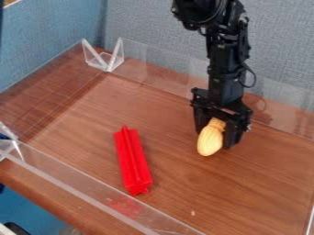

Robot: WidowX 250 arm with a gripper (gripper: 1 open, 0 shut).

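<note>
My black gripper (221, 119) reaches down at the right side of the wooden board, low over a pale orange-yellow elongated object (208, 140). The object's upper end lies between or under the fingers and is partly hidden by them; whether the fingers grip it I cannot tell. A red bar-shaped object (132, 161) lies at the front left of my gripper, apart from it.
Clear low walls edge the wooden board (123, 110), with clear corner brackets (103, 57) at the back left and at the left. The middle and back left of the board are clear.
</note>
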